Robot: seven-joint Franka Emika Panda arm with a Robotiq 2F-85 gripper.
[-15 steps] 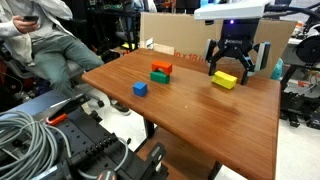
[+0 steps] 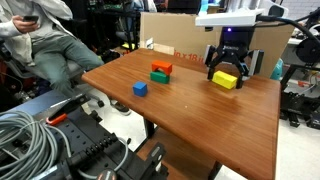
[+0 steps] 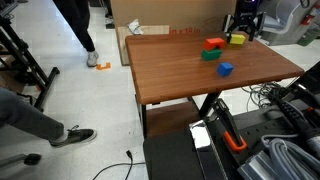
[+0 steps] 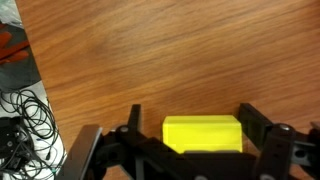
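Observation:
A yellow block rests on the wooden table near its far right side. My gripper is open and low over it, one finger on either side. In the wrist view the yellow block lies between the open fingers, and part of it is hidden by the gripper body. The second exterior view shows the yellow block under the gripper. Left of it on the table are a red block, a green block and a blue block.
The wooden table is clear in front of the yellow block and to its right. In the second exterior view, the red block is close beside the yellow one. Coiled cables lie at the lower left, off the table.
My gripper has come down slightly over the yellow block, its fingers now lower beside it. The blocks have not visibly moved.

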